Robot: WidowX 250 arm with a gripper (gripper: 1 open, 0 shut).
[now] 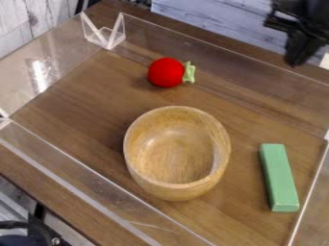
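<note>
My gripper (298,40) hangs dark and blurred at the top right edge, partly out of frame, high above the back of the tray and apart from the objects; it looks shut, with nothing visible between its fingers. A wooden bowl (178,159) sits empty near the middle. A red round object with green leaves, like a tomato or radish (166,72), lies behind it, left of centre. A long green block (279,177) lies to the right of the bowl.
Clear walls (38,77) edge the wooden surface (90,125), with a small clear bracket (106,32) at the back left corner. The surface left of the bowl and behind the green block is free.
</note>
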